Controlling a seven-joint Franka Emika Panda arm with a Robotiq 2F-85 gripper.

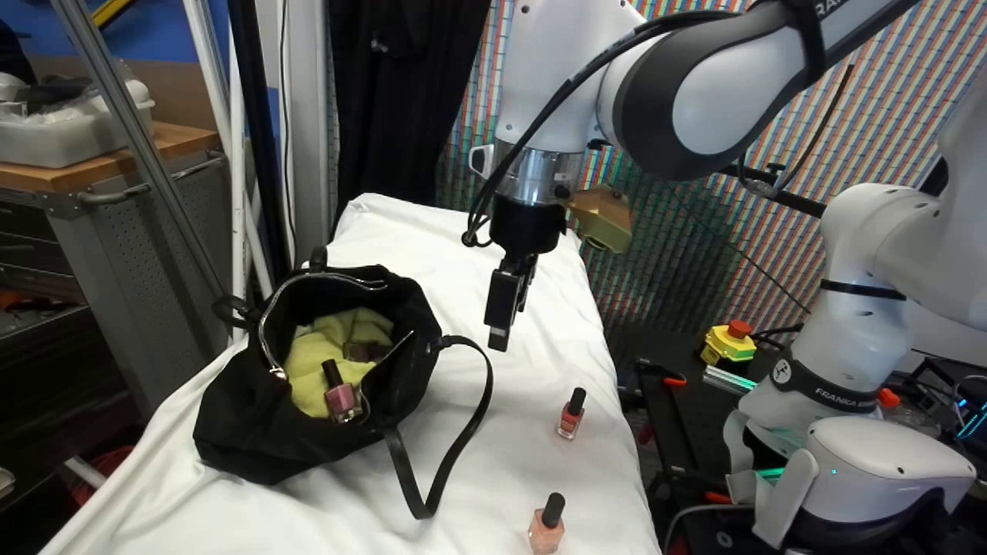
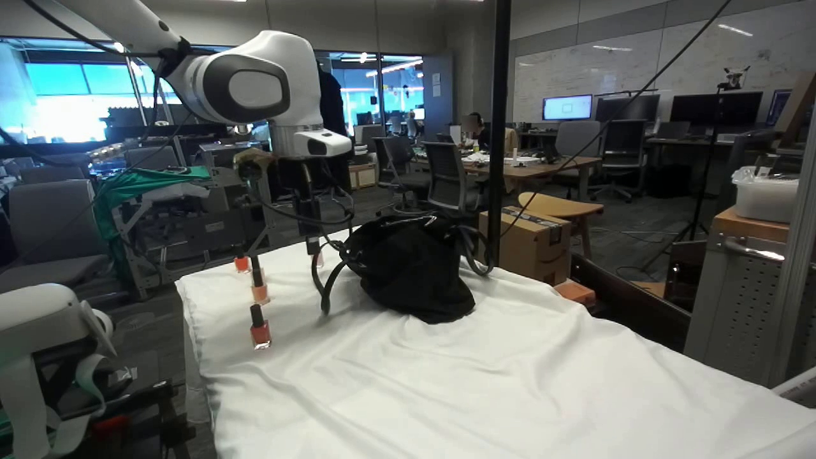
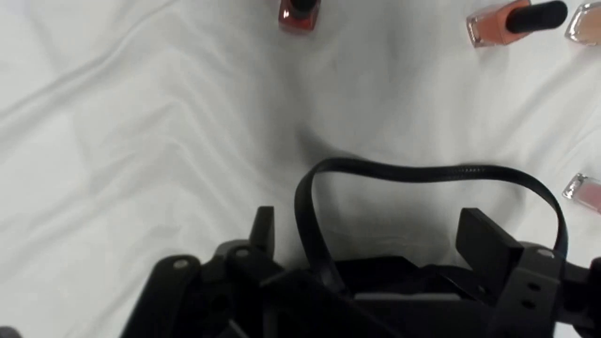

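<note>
My gripper hangs open over the white cloth, to the right of the black bag (image 1: 268, 421) in exterior view 1, with nothing between its fingers. The bag stands with its mouth open; a yellow-green cloth (image 1: 314, 356) and a mauve polish bottle (image 1: 343, 401) show inside, and a darker item (image 1: 366, 351) is partly hidden. A red polish bottle (image 1: 569, 421) and a peach one (image 1: 546, 532) stand on the cloth. Along the wrist view's right side are an orange bottle (image 3: 490, 27), a pale peach one (image 3: 589, 25) and a pink one (image 3: 589, 192), the latter two cut off.
The bag's strap (image 1: 481, 398) loops over the cloth beside the bag and shows below the open fingers in the wrist view. A second white arm (image 1: 814, 342) stands off the table's right edge. The cloth-covered table (image 2: 535, 382) has bare room around the bag.
</note>
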